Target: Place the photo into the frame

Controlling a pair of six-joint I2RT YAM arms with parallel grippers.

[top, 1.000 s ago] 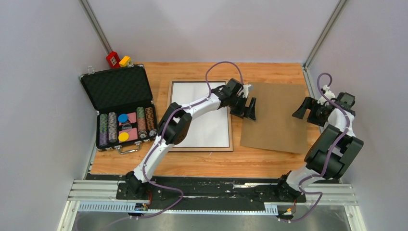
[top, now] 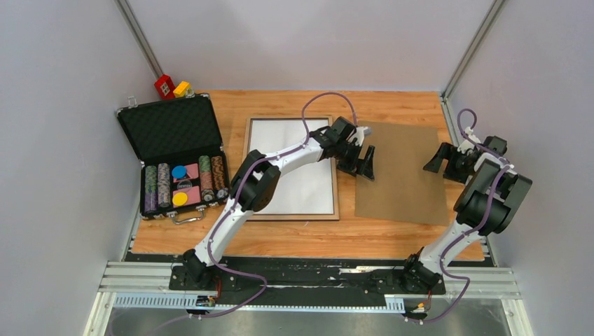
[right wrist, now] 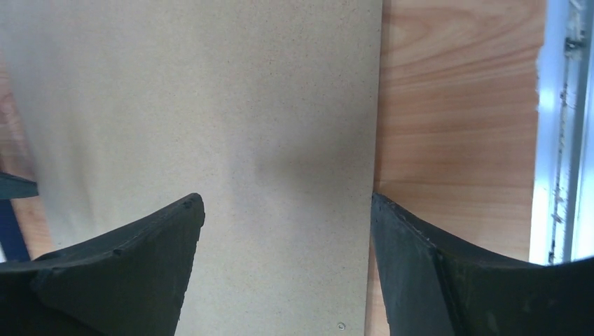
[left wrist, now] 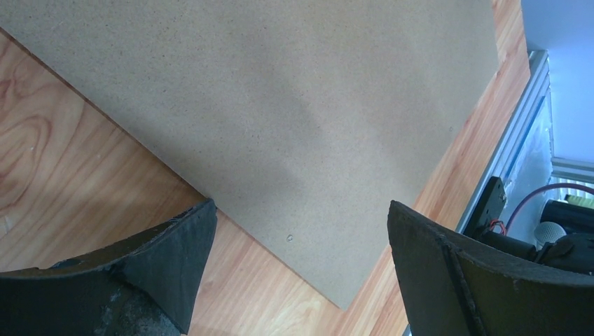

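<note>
The brown backing board (top: 399, 189) lies flat on the table, right of the frame (top: 248, 143) with its white inner sheet (top: 287, 196). My left gripper stands open low over the board's left edge, one fingertip at that edge. My right gripper is parted at the board's right edge, one fingertip against the edge and the other over the board, in the right wrist view. I cannot make out a separate photo.
An open case of chips (top: 171, 150) fills the left of the table, with red (top: 165, 85) and yellow (top: 181, 89) objects behind it. Walls and rails border the table; bare wood (top: 378, 241) shows at front and back.
The right arm has moved slightly toward the back and left, its gripper staying at the board's right edge. The board turned slightly counterclockwise. The left arm moved slightly forward and right.
</note>
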